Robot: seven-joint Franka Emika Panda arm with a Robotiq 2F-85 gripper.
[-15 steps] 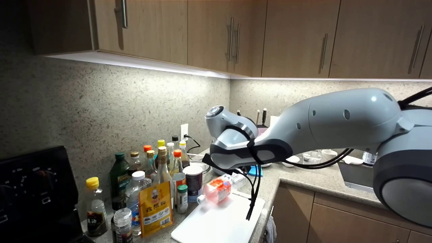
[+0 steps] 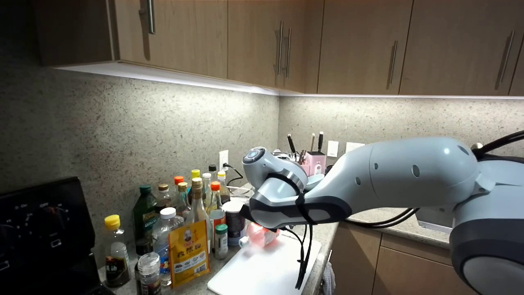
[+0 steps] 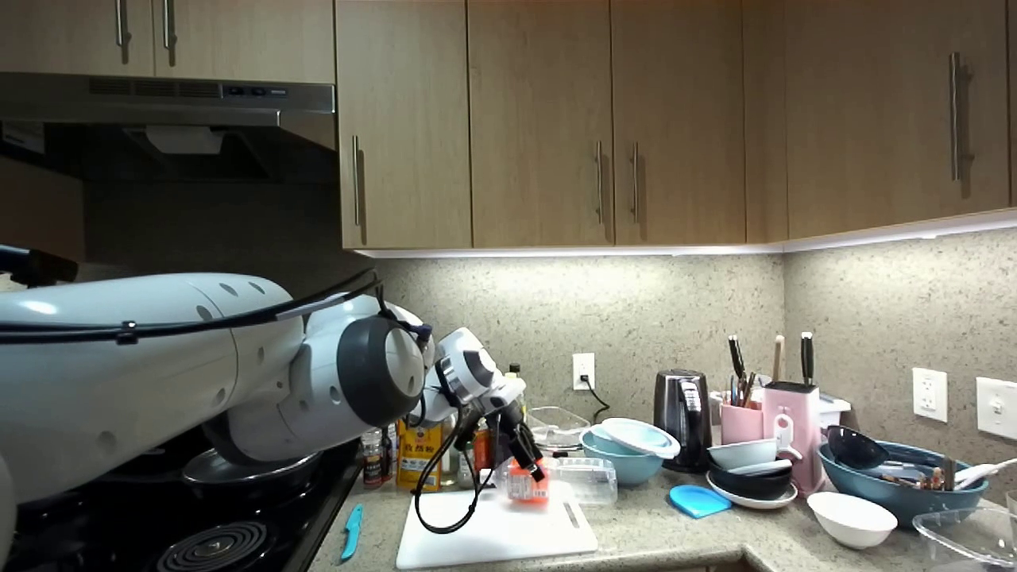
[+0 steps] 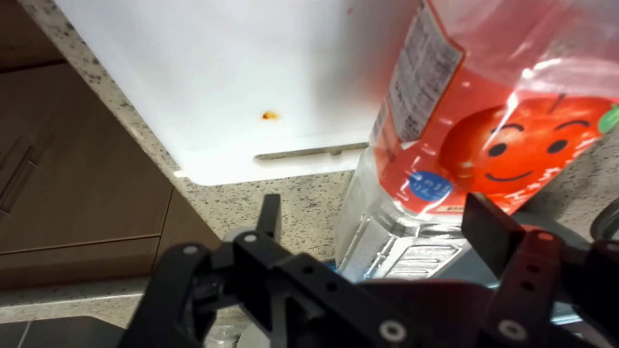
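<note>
A clear bottle with a red apple-face label (image 4: 499, 151) lies on its side, partly over the white cutting board (image 4: 249, 69). In exterior view 1 the bottle (image 2: 260, 235) is partly covered by my arm, its white cap toward the seasoning bottles. My gripper is open in the wrist view, one finger to each side of the bottle's base end. The left finger (image 4: 270, 215) stands apart from it over bare counter; the right finger (image 4: 490, 232) overlaps the label's lower edge, and whether it touches cannot be told. Exterior view 2 shows the gripper (image 3: 530, 456) low, right at the bottle.
Seasoning bottles and a yellow packet (image 2: 189, 253) crowd the wall side. A clear plastic container (image 3: 586, 480) and blue bowl (image 3: 620, 462) stand beyond the bottle. A blue-handled knife (image 3: 353, 532) lies left of the board, whose front part is clear.
My arm has come down and slightly toward the seasoning bottles, now covering part of the bottle. The bottle looks to be in the same place.
</note>
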